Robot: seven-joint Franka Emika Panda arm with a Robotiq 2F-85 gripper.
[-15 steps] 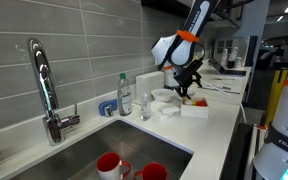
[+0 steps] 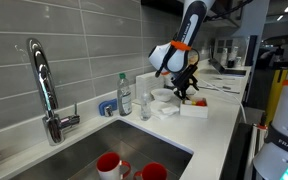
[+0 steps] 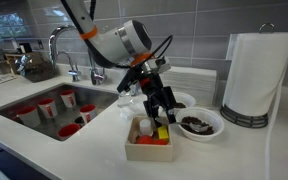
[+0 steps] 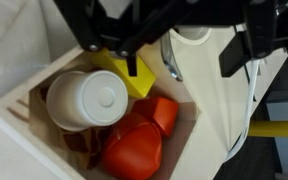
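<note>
A small pale open box (image 3: 149,152) stands on the white counter. Inside it are a white cylindrical container (image 4: 102,98), a yellow item (image 4: 139,80) and red items (image 4: 134,147). My gripper is over one side of the box, beside the yellow item. Its dark fingers (image 4: 131,66) stand apart, with nothing held between them that I can see. In the second exterior view the gripper (image 3: 167,116) points down at the box's back edge, and the exact gap of its fingers is hard to make out.
A white bowl (image 3: 214,122) with dark contents and a spoon sits right behind the box. A paper towel roll (image 3: 254,75) stands farther right. The sink (image 2: 44,160) holds red mugs (image 2: 109,166). Bottles (image 2: 124,95) line the wall. The front counter is clear.
My arm and gripper have shifted slightly at the box. The box and the surrounding objects look unmoved.
</note>
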